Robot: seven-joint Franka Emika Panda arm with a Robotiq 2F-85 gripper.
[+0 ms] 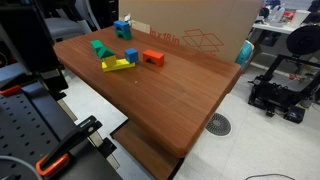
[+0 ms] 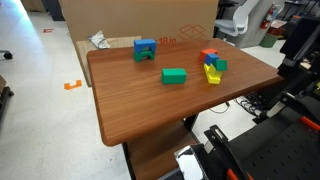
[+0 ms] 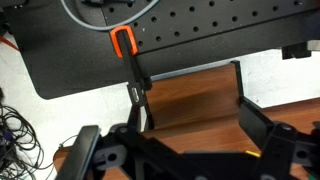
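Observation:
In the wrist view my gripper stands open, its two dark fingers wide apart with only brown wood and floor beyond the gap. No block shows between them. A wooden table [image 1: 185, 95] carries small coloured blocks: a red arch-shaped block [image 1: 153, 57], a blue cube [image 1: 131, 55], a yellow block [image 1: 120, 65] and a green block [image 1: 100, 48]. Farther back is a larger blue block [image 1: 123, 29]. From the other side, a green rectangular block [image 2: 174, 75] lies apart from the cluster with a yellow block [image 2: 212, 74]. The dark arm [image 1: 35, 40] is beside the table.
A cardboard panel [image 1: 195, 22] rises behind the table. The black perforated base [image 1: 40, 130] has orange-and-black clamps [image 1: 65, 150] along its edge. Bare wood lies on the table's clear side, and a gap with a lower wooden board [image 1: 145, 150] separates base and table.

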